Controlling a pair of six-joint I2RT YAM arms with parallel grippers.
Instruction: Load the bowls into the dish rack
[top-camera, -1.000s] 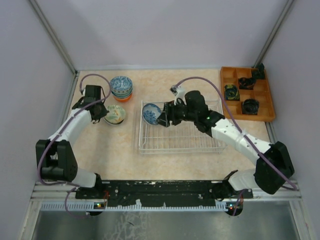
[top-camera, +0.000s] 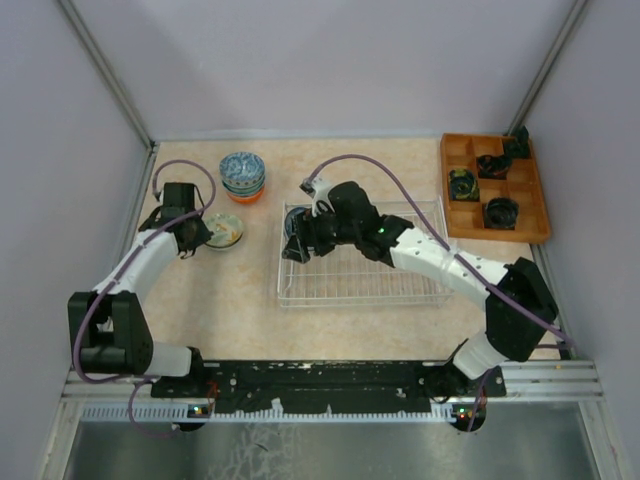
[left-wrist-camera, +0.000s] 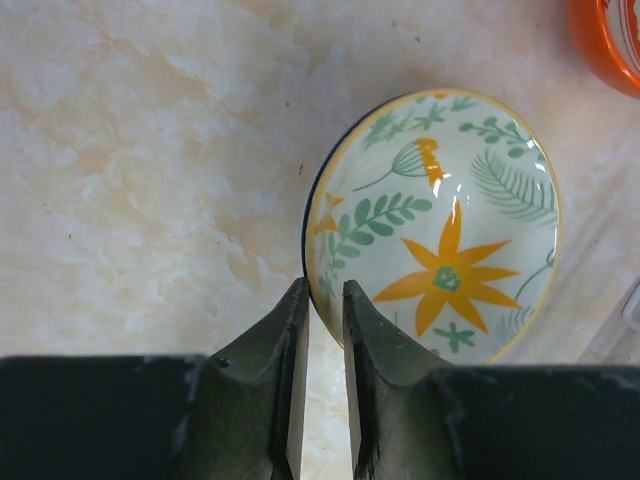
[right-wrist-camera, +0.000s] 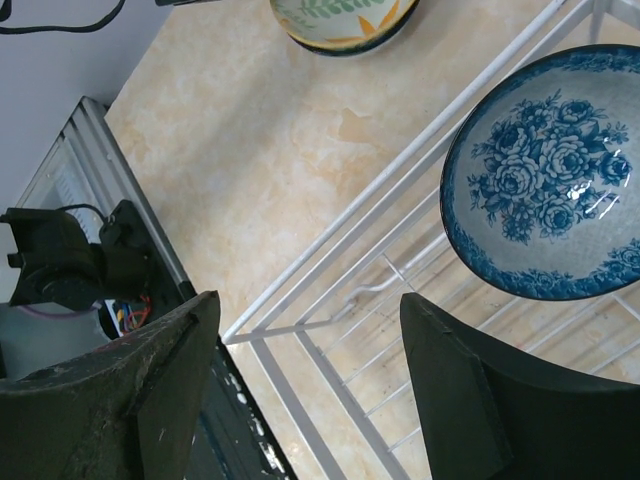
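Note:
A white bowl with orange flowers and green leaves (left-wrist-camera: 450, 230) rests on the table at the left, its outside dark. At its near-left rim is my left gripper, one finger outside the rim and the other over the inside; a gap shows between the fingers. In the dish rack (top-camera: 365, 302), a blue floral bowl (right-wrist-camera: 545, 175) leans at the left end. Beside it, over the rack's left edge, my right gripper is open and empty. A stack of blue bowls (top-camera: 243, 170) stands at the back left, with an orange bowl (top-camera: 246, 198) at its bottom.
A wooden compartment box (top-camera: 475, 218) with several dark items lies at the back right. Most of the rack's middle and right is empty, though the right arm crosses above it. The table in front of the flowered bowl is clear.
My right gripper has moved left, away from the rack's middle and toward its left edge. My left gripper shifted slightly left and nearer, and the flowered bowl sits a little further left.

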